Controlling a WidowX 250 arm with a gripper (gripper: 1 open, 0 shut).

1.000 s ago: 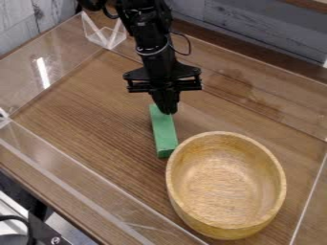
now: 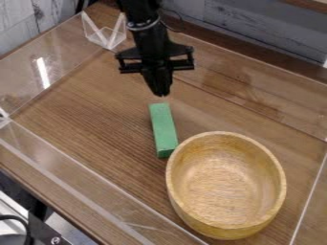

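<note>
My black gripper [image 2: 160, 88] hangs over the wooden surface just above the far end of a green bar [image 2: 163, 129], its fingertips shut with nothing visible between them. The green bar lies flat, angled slightly, left of a yellow oval bowl [image 2: 225, 215], which is empty.
The wooden surface [image 2: 90, 124] is clear to the left and at the back right. A raised wooden edge runs along the back right. Clear plastic lies at the left edge, and a black cable is at the bottom left.
The gripper has moved up and slightly back, away from the green bar, uncovering more space above its far end. The bar and bowl have not moved.
</note>
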